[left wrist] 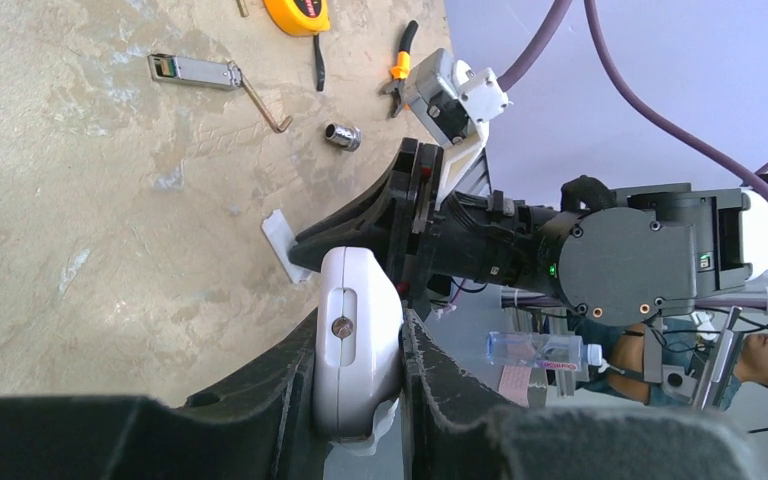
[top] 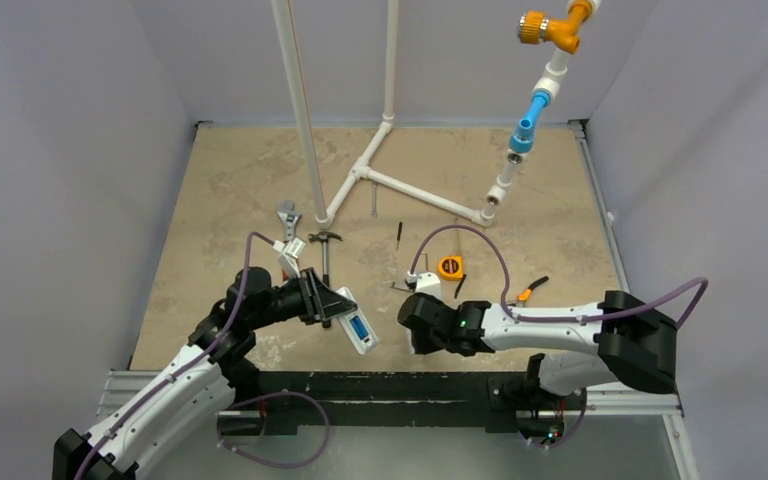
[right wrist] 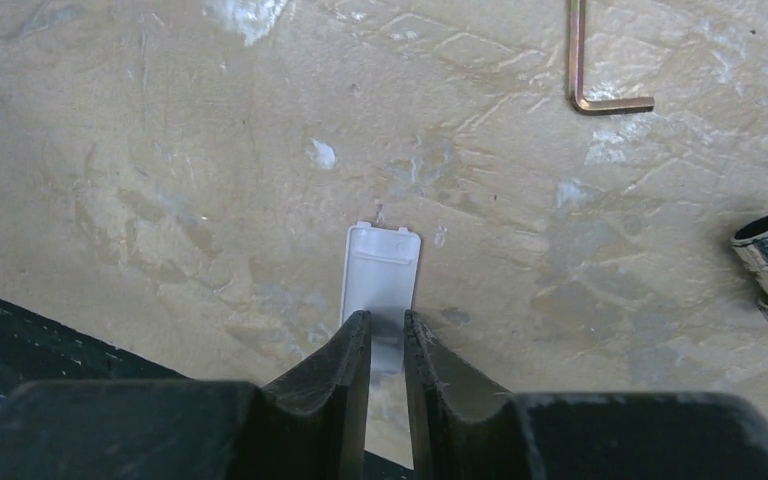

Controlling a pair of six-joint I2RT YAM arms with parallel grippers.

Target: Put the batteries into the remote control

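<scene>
The white remote control [top: 363, 336] is tilted in my left gripper [top: 344, 304], which is shut on one end of it. Its back faces up in the top view, with blue showing in the battery compartment. From the left wrist, the remote's white end [left wrist: 358, 345] fills the space between the fingers. A pale battery cover [right wrist: 380, 268] appears under my right gripper. The right fingertips overlap the cover, a narrow gap between them; no grip on it is clear. In the left wrist view, the cover [left wrist: 282, 243] is beside the right fingertips.
A metal socket [left wrist: 343, 137], a hex key [right wrist: 578, 60] and a tape measure [top: 450, 267] lie beyond the right gripper. A hammer [top: 326, 262] lies behind the left gripper. Pliers [top: 531, 290] rest at the right. White pipes [top: 415, 192] stand farther back.
</scene>
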